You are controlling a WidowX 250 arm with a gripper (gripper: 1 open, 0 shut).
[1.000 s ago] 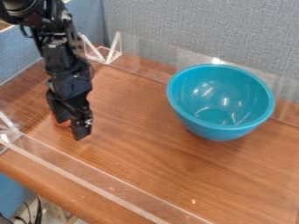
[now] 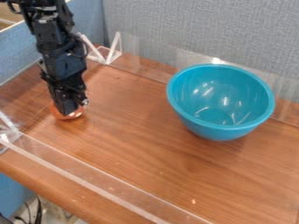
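My black gripper (image 2: pixel 68 100) hangs at the left of the wooden table, its fingertips just over a small orange-red object (image 2: pixel 68 114) that is mostly hidden behind them. Whether the fingers touch or hold that object I cannot tell. A large glossy teal bowl (image 2: pixel 221 104) stands empty at the back right, well apart from the gripper.
A clear plastic rim runs around the wooden table (image 2: pixel 176 166), with white brackets (image 2: pixel 100 51) at the back left. A grey padded wall (image 2: pixel 211 31) rises behind. The table's middle and front are bare.
The gripper has moved a little left and up from lower on the table, uncovering more of the small orange-red object. The bowl is unchanged.
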